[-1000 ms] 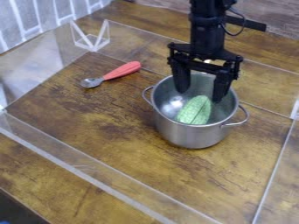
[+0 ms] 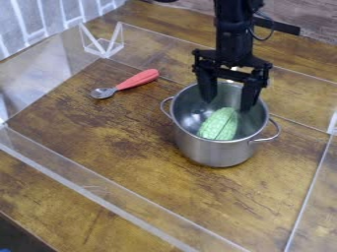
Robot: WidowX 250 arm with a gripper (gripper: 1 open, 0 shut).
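A steel pot (image 2: 214, 148) with two side handles stands right of centre on the wooden table. Inside it lies a light green ridged object (image 2: 219, 123), resembling a toy corn cob or vegetable. My black gripper (image 2: 227, 91) is open over the pot, its two fingers spread down around the rim and into the top of the pot, above and behind the green object. A spoon (image 2: 137, 80) with a red handle lies on the table to the upper left of the pot.
The wooden table (image 2: 99, 167) has free room left and in front of the pot. Transparent panels border the left and right sides, and a small white wire-like piece (image 2: 102, 37) sits at the upper left.
My gripper has shifted very slightly over the pot. The pot, the green object and the spoon look nearly unchanged.
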